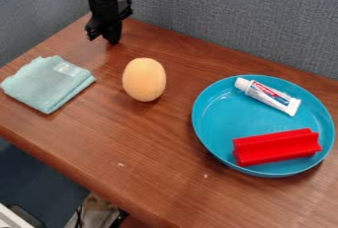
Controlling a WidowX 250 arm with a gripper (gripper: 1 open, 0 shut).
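Observation:
My black gripper (109, 30) is at the back left of the wooden table, low over it near the grey partition; its fingers are dark and too small to tell whether open or shut. A folded pale mint cloth (46, 86) lies at the left edge. A tan egg-shaped object (144, 79) stands in the middle. On the right, a blue plate (215, 114) holds a white toothpaste tube (267, 95) at the back and a red object (276, 148) at the front.
Grey partitions (231, 30) border the table at the back and left. The front middle of the table (145, 153) is clear.

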